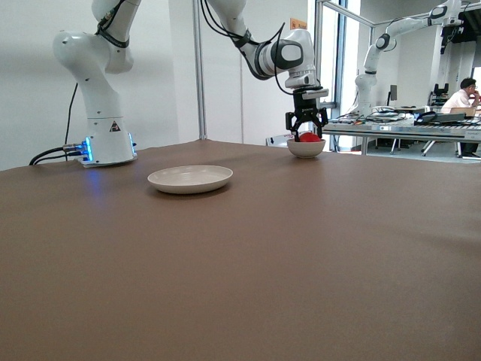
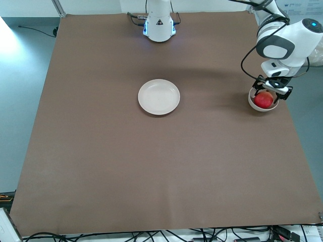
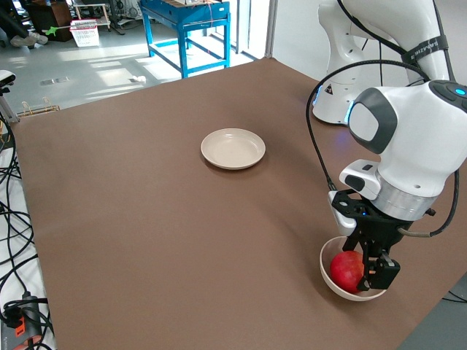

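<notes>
A red apple [image 2: 263, 100] [image 3: 346, 270] sits in a white bowl [image 1: 305, 149] [image 3: 332, 248] at the right of the table. My black gripper [image 1: 306, 128] is lowered over the bowl, its fingers reaching down around the apple; whether they touch it or are apart from it I cannot tell. A plain white plate [image 2: 159, 97] [image 1: 190, 179] [image 3: 233, 149] lies empty near the middle of the table, to the left of the bowl in the left camera view.
The brown table top [image 2: 161, 166] is otherwise clear. My white base [image 2: 159, 25] [image 1: 110, 143] stands at the back edge with cables. Cables and small boxes run along the outer edge.
</notes>
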